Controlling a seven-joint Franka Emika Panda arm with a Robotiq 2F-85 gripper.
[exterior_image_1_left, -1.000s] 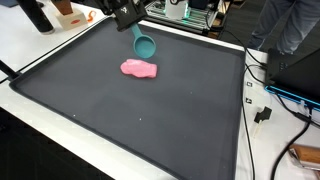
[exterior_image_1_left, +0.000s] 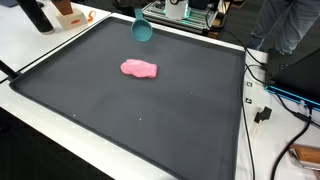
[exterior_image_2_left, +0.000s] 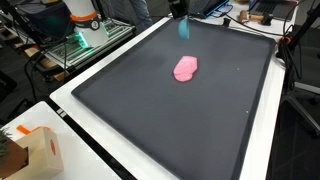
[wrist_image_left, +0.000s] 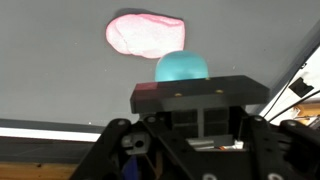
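A teal, round-ended object (exterior_image_1_left: 141, 31), perhaps a spoon or scoop, is near the back edge of the dark board in exterior view 1. My gripper is shut on it; its rounded end (wrist_image_left: 181, 66) shows just past the dark fingers in the wrist view, while the held part is hidden. In exterior view 2 the teal object (exterior_image_2_left: 184, 30) hangs below the dark gripper at the top. A crumpled pink cloth (exterior_image_1_left: 139, 68) lies flat on the board, apart from the teal piece. The wrist view has this pink cloth (wrist_image_left: 146, 35) left of the teal end.
The dark grey board (exterior_image_1_left: 150, 110) has a dark raised rim and is otherwise bare, with wide free room at the front and right. Cables (exterior_image_1_left: 247, 52) run along its right side. A wooden box (exterior_image_2_left: 35, 152) stands off the board's front left in exterior view 2.
In exterior view 1 the teal object and the arm have drawn up and slightly left in the picture, away from the pink cloth. The cloth has stayed in place.
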